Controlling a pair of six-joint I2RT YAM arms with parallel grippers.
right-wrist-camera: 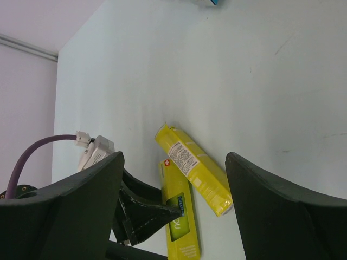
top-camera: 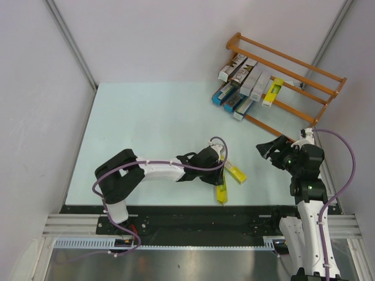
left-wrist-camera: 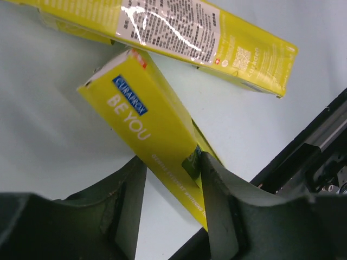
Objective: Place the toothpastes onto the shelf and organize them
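Observation:
Two yellow toothpaste boxes lie at the table's front. My left gripper (top-camera: pixel 218 170) is over one yellow box (top-camera: pixel 221 195), its fingers around the box's body, part open; whether they grip it is unclear. In the left wrist view that box (left-wrist-camera: pixel 130 108) reads BE YOU, beside the second yellow box (left-wrist-camera: pixel 249 59). The second box (top-camera: pixel 236 172) lies just to the right. My right gripper (top-camera: pixel 270 146) hangs open and empty at the right. The wooden shelf (top-camera: pixel 281 48) at the back right holds several boxes on two tiers, one of them yellow.
The left and middle of the white table (top-camera: pixel 140 123) are clear. Walls close in the back and both sides. The shelf's lower tier has free room at its right.

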